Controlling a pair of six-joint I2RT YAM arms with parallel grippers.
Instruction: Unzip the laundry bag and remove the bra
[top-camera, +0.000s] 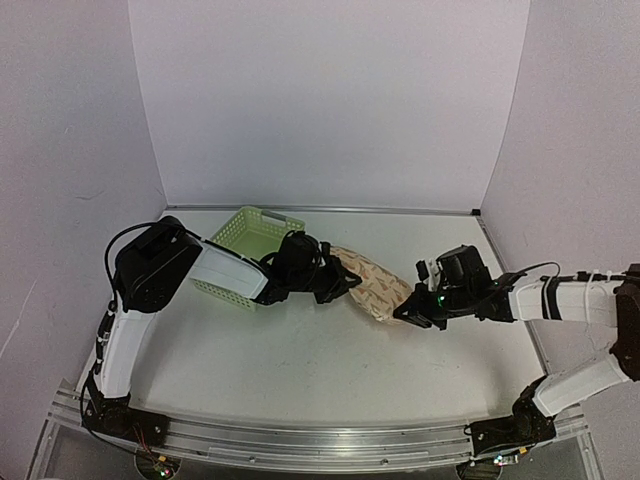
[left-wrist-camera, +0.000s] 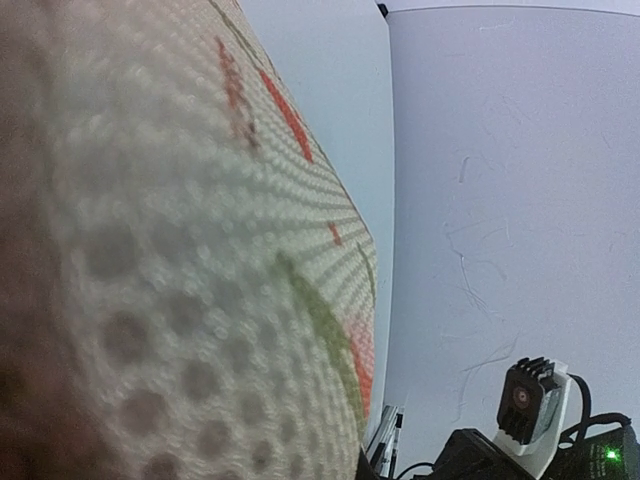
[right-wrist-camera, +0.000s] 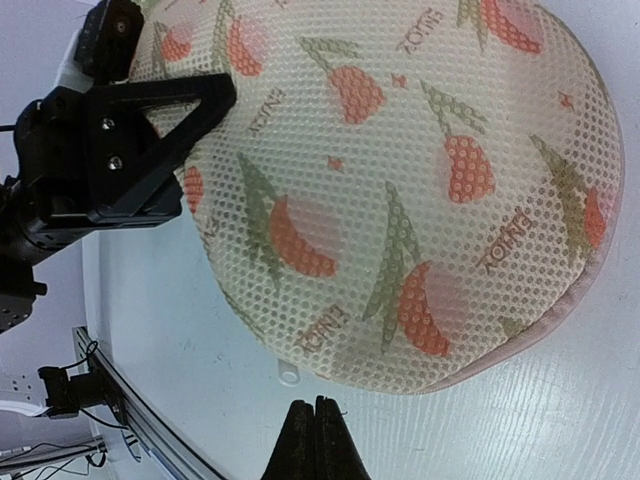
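Note:
The laundry bag (right-wrist-camera: 390, 200) is cream mesh with red tulips and "ENJOY" prints, hanging tilted over the table. Clasping its edge is my left gripper, with its dark fingers against the mesh at upper left of the right wrist view. In the left wrist view the bag's mesh (left-wrist-camera: 230, 300) fills the left side and hides those fingers. A small pale zipper pull (right-wrist-camera: 288, 373) dangles from the bag's lower edge. Just below and right of it, my right gripper is shut, nothing between its fingertips; the pull is outside them. No bra shows.
Behind the left arm stands a green basket (top-camera: 243, 230), partly covered by that arm. The white table (top-camera: 300, 370) is clear in front, up to a metal rail (top-camera: 330, 440). Walls close off the back and both sides.

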